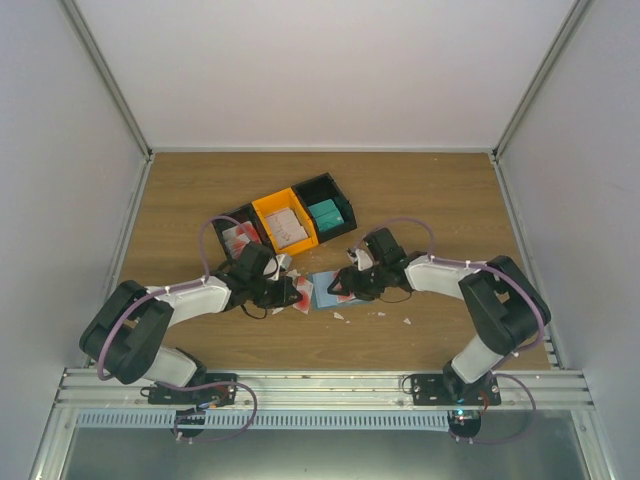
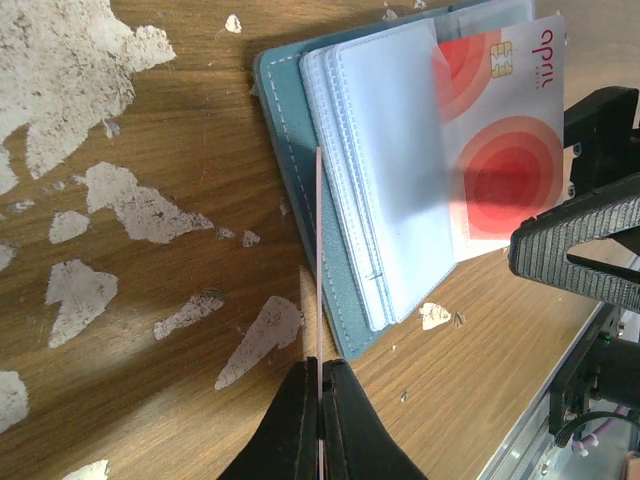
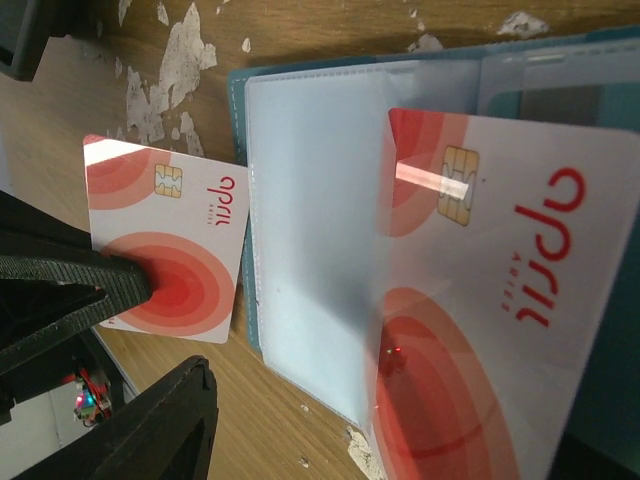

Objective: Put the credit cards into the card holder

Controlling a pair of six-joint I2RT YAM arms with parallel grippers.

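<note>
The blue card holder (image 1: 322, 289) lies on the table between the arms, its clear sleeves (image 2: 395, 150) showing. One white and red card (image 2: 515, 120) sits partly under a sleeve, with much of it sticking out. Around that card, my right gripper is open, its near fingertip (image 3: 180, 425) clear of the card. Left of the holder, my left gripper is shut on a second card, which the left wrist view shows edge-on as a thin pink line. This held card is outside the sleeves, by the holder's left edge.
Behind the arms stands a three-part organiser: a black bin with red cards (image 1: 240, 236), an orange bin (image 1: 262, 207) with pale cards, and a black bin with teal items (image 1: 326, 213). Worn white patches (image 2: 150, 205) mark the wood. Front table is clear.
</note>
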